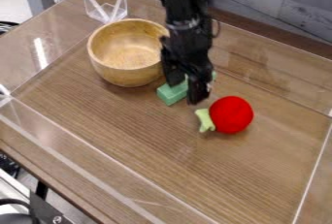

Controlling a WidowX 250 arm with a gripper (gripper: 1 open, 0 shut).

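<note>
My gripper (184, 84) is lowered over a mint green block (173, 94) in the middle of the table, its fingers open and partly covering the block; whether they touch it is unclear. A red round object with a pale green stem-like part, a toy vegetable perhaps (231, 114), lies to the right and nearer the front. A tan bowl (119, 59) sits to the left of the gripper.
The wooden table (143, 160) is clear across the front and far right. A clear, crinkled plastic item (104, 5) is at the back left, behind the bowl. A raised wooden edge runs along the back right.
</note>
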